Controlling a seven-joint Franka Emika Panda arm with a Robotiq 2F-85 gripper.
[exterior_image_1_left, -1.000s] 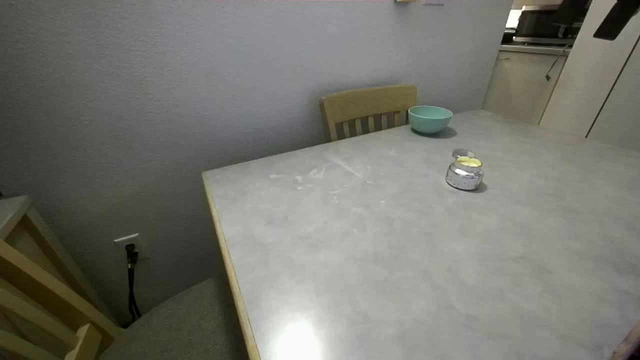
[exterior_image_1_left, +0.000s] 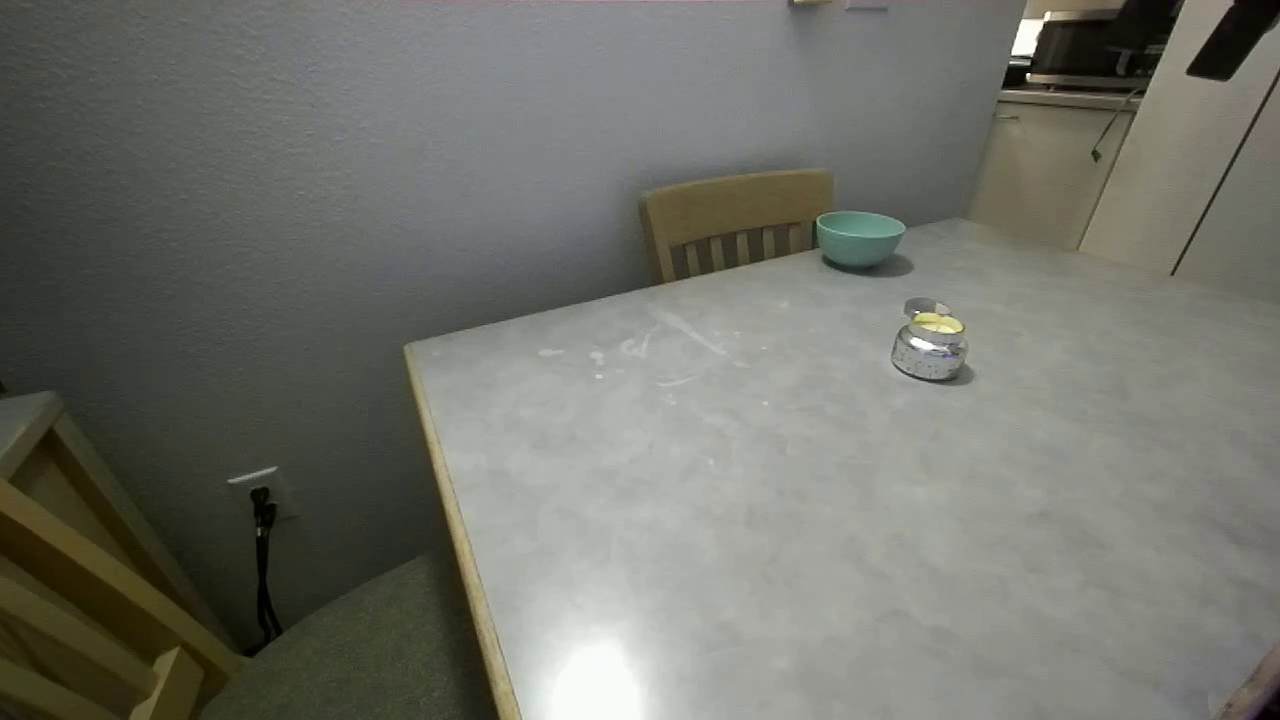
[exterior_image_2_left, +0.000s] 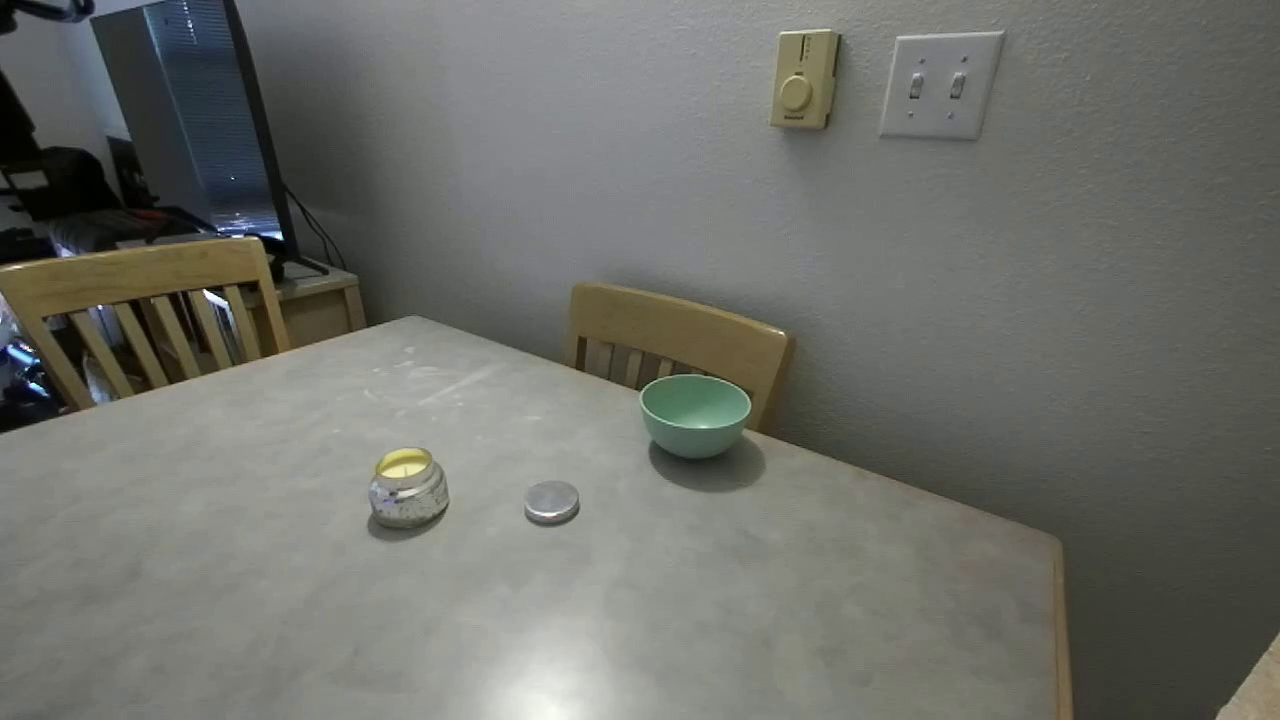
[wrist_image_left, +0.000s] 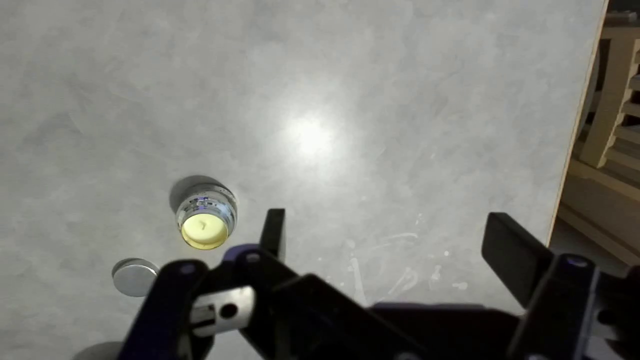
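In the wrist view my gripper stands open high over the table, its dark fingers (wrist_image_left: 274, 233) wide apart with only bare tabletop showing between them. A silvery candle jar (wrist_image_left: 207, 217) with pale yellow wax sits uncovered, left of the left finger; it is upright in exterior view 2, where the jar (exterior_image_2_left: 409, 490) stands left of a round silver lid (exterior_image_2_left: 552, 502) lying flat. The lid (wrist_image_left: 134, 278) is lower left of the jar in the wrist view. Near the table's wall side rests a mint-green bowl (exterior_image_2_left: 696, 414), which looks empty.
The grey table (exterior_image_1_left: 744, 516) is otherwise clear, with whitish smears near the wall side. Wooden chairs stand at its edges, one chair (exterior_image_1_left: 738, 210) behind the bowl and another chair (exterior_image_2_left: 144, 288) at the far left. The wall (exterior_image_1_left: 420, 156) runs close behind.
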